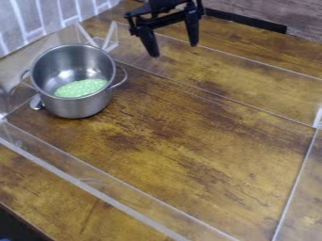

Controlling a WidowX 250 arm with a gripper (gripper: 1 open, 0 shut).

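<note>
My black gripper point(172, 47) hangs at the top middle of the view, over the back of the wooden table, its two fingers spread open with nothing seen between them. A steel pot point(75, 105) with side handles stands at the left, down and to the left of the gripper and apart from it. A light green round item point(81, 88) lies on the bottom inside the pot.
The wooden table point(214, 160) is clear across the middle and right. Clear low edging runs along its sides. A whitish brick-patterned wall stands at the back left, behind the pot.
</note>
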